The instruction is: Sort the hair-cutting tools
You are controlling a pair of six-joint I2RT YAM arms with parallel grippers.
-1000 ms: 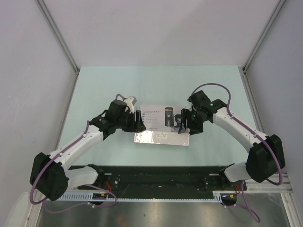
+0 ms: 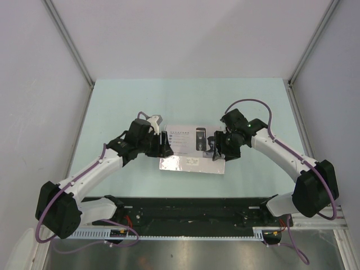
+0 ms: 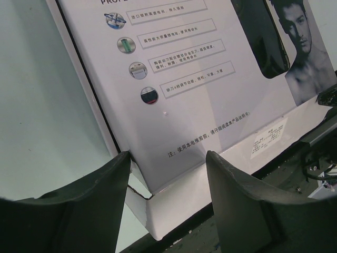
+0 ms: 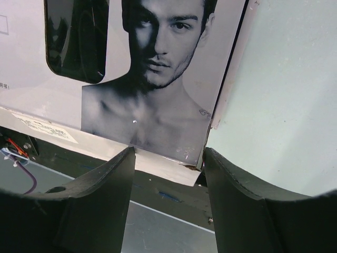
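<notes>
A white box (image 2: 183,138) printed with a clipper picture and a man's portrait lies closed on the table, its plain front face (image 2: 192,163) towards me. My left gripper is at its front left corner, with that corner held between the fingers. At the opposite front corner, my right gripper stands part open, one finger on either side of the box's edge near the portrait (image 4: 160,79). A dark gap runs along the box's left edge (image 3: 97,100). No hair cutting tools are in sight; the box's inside is hidden.
The pale tabletop (image 2: 185,101) is bare behind the box and out to both sides. A dark strip (image 2: 185,211) runs along the table's front edge, below the box.
The right arm has shifted very slightly to the left at its gripper. The left arm and the box stay where they were.
</notes>
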